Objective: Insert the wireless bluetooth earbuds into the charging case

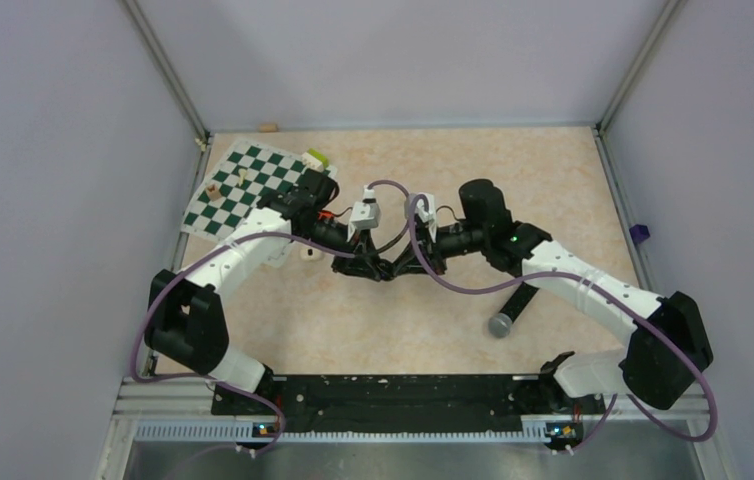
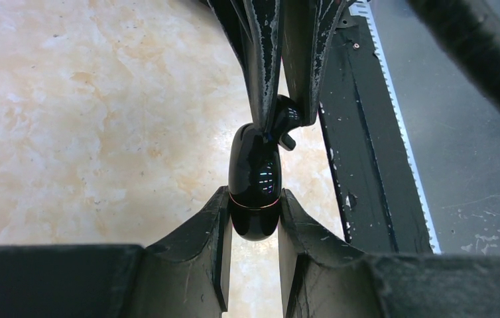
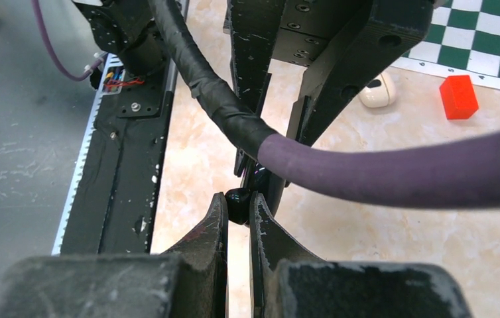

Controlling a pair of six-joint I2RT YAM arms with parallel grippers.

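Note:
In the left wrist view, the glossy black charging case (image 2: 254,169) has a thin orange line round it and stands between the fingertips of my left gripper, which touch it on both sides. Just above, my right gripper comes in from the top, shut on a small rounded black earbud (image 2: 288,109) with a short stem; it is right at the case's upper end. In the right wrist view the earbud (image 3: 237,205) shows at the fingertips, with the case (image 3: 268,188) close behind it. Whether earbud and case touch cannot be told. No second earbud is clearly visible.
A green-white checkered board (image 1: 243,185) lies at the back left. A red block (image 3: 459,97) and a white object (image 3: 378,91) sit near it. A black cylinder (image 1: 510,312) rests at the right. Purple cables loop past both grippers. The front middle table is clear.

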